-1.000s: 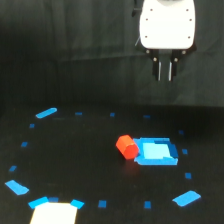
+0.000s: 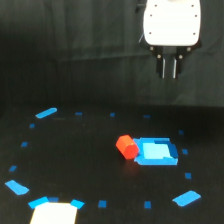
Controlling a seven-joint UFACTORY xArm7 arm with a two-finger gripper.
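Observation:
My gripper [image 2: 169,66] hangs from the white arm [image 2: 172,22] at the top right, high above the table, its two fingers pointing down and slightly apart with nothing visible between them. A red block [image 2: 127,146] lies on the dark table, touching or very close to the left side of a small blue tray [image 2: 172,160] that has a light blue inner area.
Blue tape marks [image 2: 46,113] are scattered over the table. A pale object [image 2: 54,213] sits at the lower left edge, partly cut off. A dark curtain fills the back. The table just left of the block is clear.
The arm and gripper have shifted slightly to the right and a little upward. The block and tray look unchanged.

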